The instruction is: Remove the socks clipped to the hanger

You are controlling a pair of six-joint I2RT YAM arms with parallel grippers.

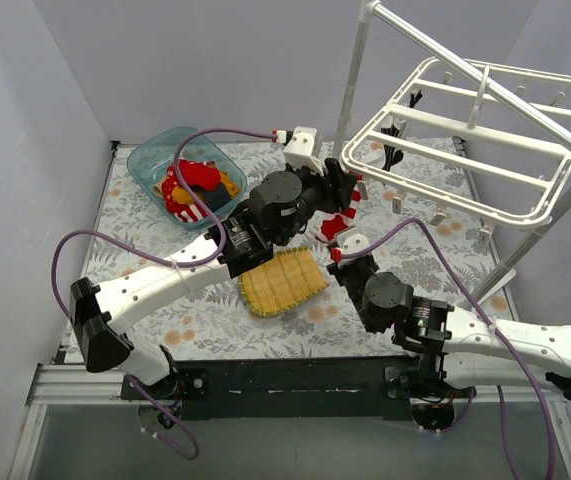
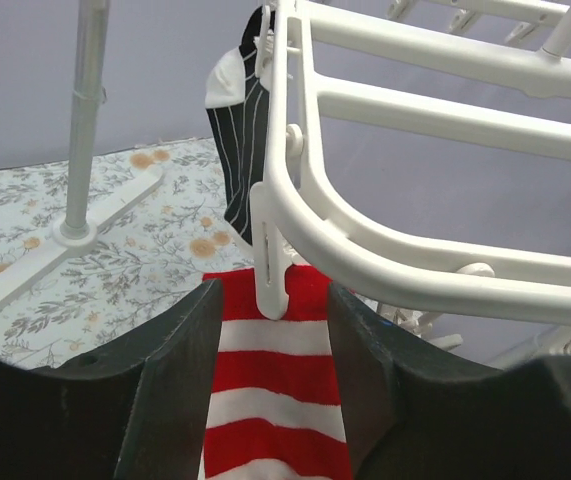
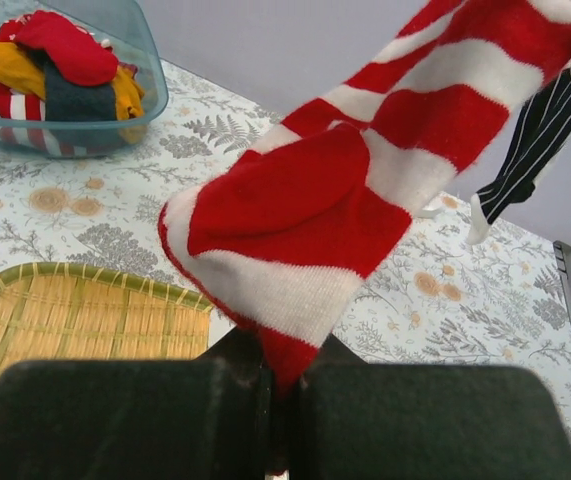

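A red and white striped sock (image 2: 270, 400) hangs from a clip (image 2: 270, 265) at the corner of the white hanger (image 2: 445, 265). The left gripper is part open, its fingers on either side of that clip and the sock's top edge, with a gap to each. The sock's lower end is pinched in my right gripper, shut on it. From there the sock (image 3: 445, 105) stretches up toward the hanger. A black pinstriped sock with white parts (image 2: 240, 130) hangs farther back on the hanger.
A teal basket (image 1: 145, 165) with several red, yellow and dark garments stands at the back left. The woven tray (image 1: 283, 282) lies empty on the patterned tabletop. A white stand pole (image 1: 353, 80) rises beside the hanger.
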